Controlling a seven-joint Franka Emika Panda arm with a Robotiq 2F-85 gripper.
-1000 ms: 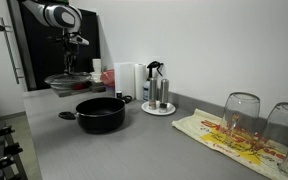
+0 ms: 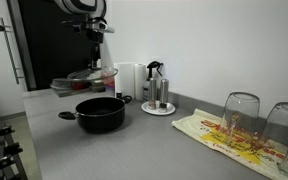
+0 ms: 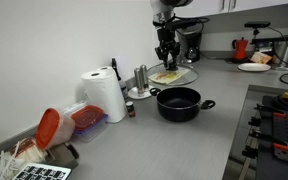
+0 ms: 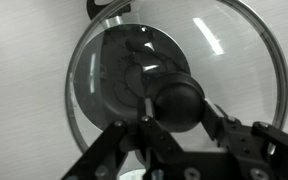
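Observation:
A clear glass lid (image 2: 84, 79) hangs in the air above and a little to the left of the black pot (image 2: 102, 120) in exterior view 1. My gripper (image 2: 94, 64) is shut on the lid's round dark knob (image 4: 178, 100), which shows between the fingertips in the wrist view. Through the glass there, the dark pot (image 4: 119, 80) appears left of the knob, so lid and pot are not centred on each other. In exterior view 2 the pot (image 3: 178, 108) stands uncovered on the counter, with the lid behind and above it.
Behind the pot, a white plate (image 2: 168, 110) carries two metal shakers near a paper towel roll (image 2: 124, 80). Upturned glass jars (image 2: 240, 112) stand on a patterned cloth (image 2: 206, 128) to the right. Open counter lies in front of the pot.
In exterior view 1 the gripper and lid have moved rightward, closer to being over the pot. The lid remains held, and the pot has stayed in place.

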